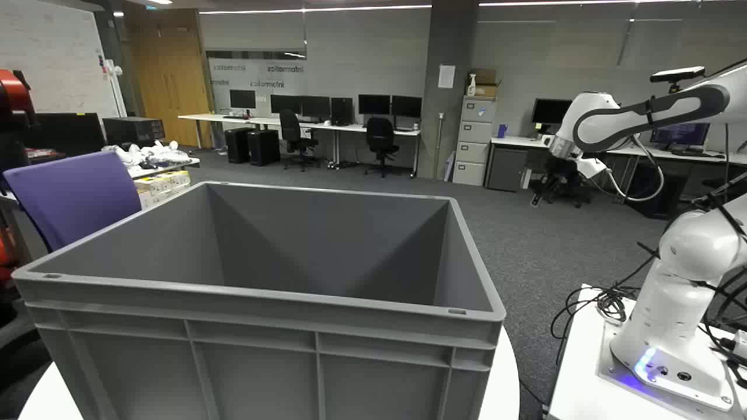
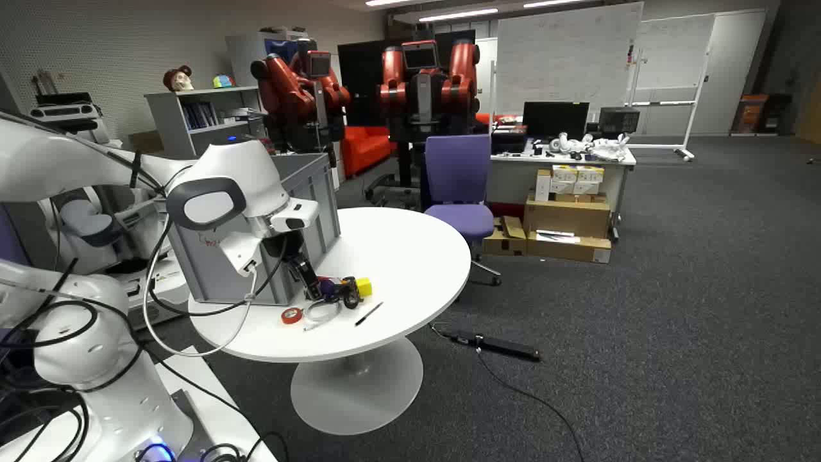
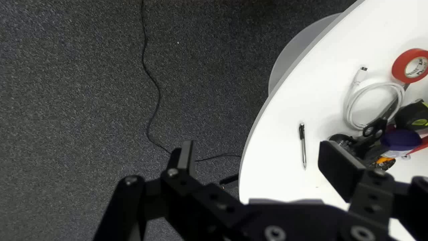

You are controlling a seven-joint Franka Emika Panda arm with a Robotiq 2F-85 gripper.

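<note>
My gripper stands open in the wrist view, its fingers wide apart with nothing between them. It hangs above the edge of the white round table (image 3: 277,160), one finger over the floor and the other over the tabletop. A slim pen (image 3: 303,144) lies alone near that edge. To its right are a coiled white cable (image 3: 351,106), a roll of red tape (image 3: 400,69), black scissors (image 3: 375,128), a tape measure (image 3: 409,116) and a dark purple item (image 3: 401,139). A yellow block (image 2: 363,287) shows behind the pile in exterior view 2.
A deep grey crate (image 1: 266,311) stands on the table; the part of its inside that shows in exterior view 1 looks empty. Near the table are a purple chair (image 2: 458,181) and a black power strip (image 2: 496,346) on the floor. Bare tabletop surrounds the pen.
</note>
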